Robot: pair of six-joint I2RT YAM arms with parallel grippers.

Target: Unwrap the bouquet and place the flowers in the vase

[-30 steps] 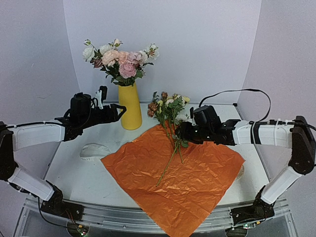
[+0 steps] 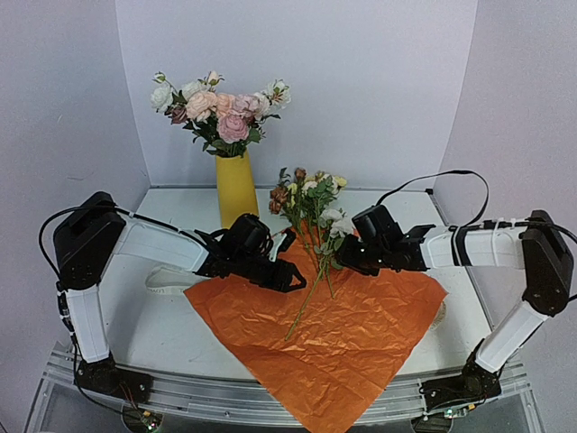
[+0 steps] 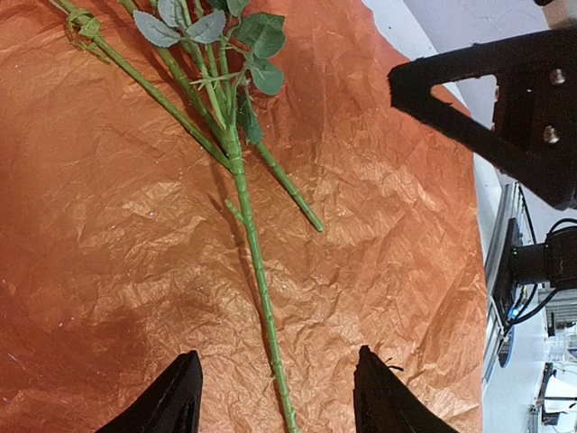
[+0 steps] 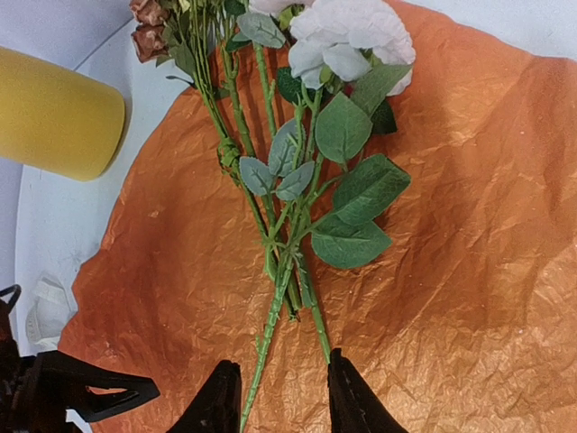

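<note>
Loose flowers lie on the orange wrapping paper, with white blooms and brown blooms at the far end. Their green stems point toward the front. Behind them stands the yellow vase, filled with pink and white flowers. My left gripper is open above the paper, and the lower part of one long stem shows between its fingers, untouched. To the right of the bunch, my right gripper is also open. In the right wrist view, stems run toward the gap between its fingers; contact cannot be judged.
Orange paper covers the middle of the table and hangs over its front edge. A pale, clear object rests on the table at left. Both grippers are close together near the stems, and the left gripper's hardware shows in the right wrist view.
From beside the vase, my left arm has swung right and forward to the stems. My right gripper has shifted slightly forward near the bunch. The flowers and vase look unmoved.
</note>
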